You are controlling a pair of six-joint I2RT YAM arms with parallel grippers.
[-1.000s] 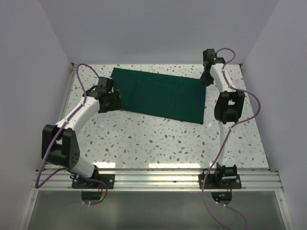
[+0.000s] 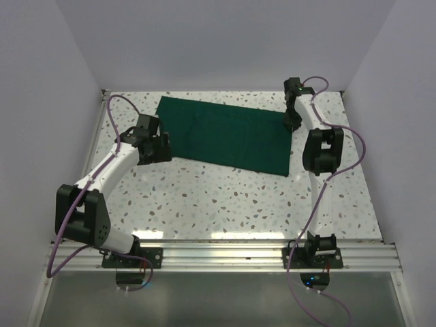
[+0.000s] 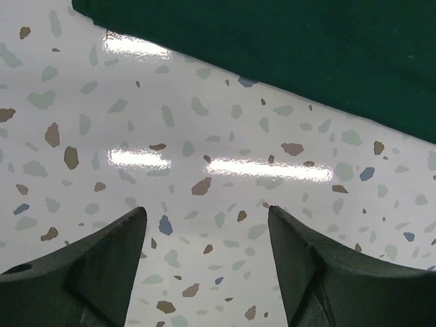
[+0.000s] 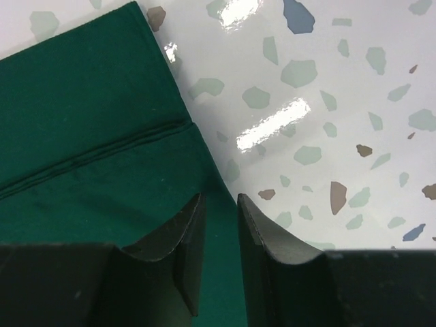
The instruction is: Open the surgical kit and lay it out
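A dark green cloth (image 2: 228, 139), the wrap of the kit, lies spread in a wide rectangle on the speckled table. Its fold line crosses the right wrist view, where the cloth (image 4: 129, 184) fills the left side. My right gripper is over its right edge near the back right corner, fingers parted by a narrow gap with green cloth below; contact cannot be judged. By the front left corner is my left gripper (image 2: 165, 150); its wrist view shows widely parted fingers (image 3: 126, 235) over bare table, with the cloth (image 3: 272, 48) beyond. No instruments are visible.
The white speckled table (image 2: 204, 204) is bare in front of the cloth and to its right. Grey walls (image 2: 218, 44) rise at the back and sides, and a metal rail (image 2: 225, 252) runs along the front.
In the top view my right gripper has come slightly toward the front along the cloth's right edge. The left arm has shifted a little left and frontward. The cloth looks unmoved.
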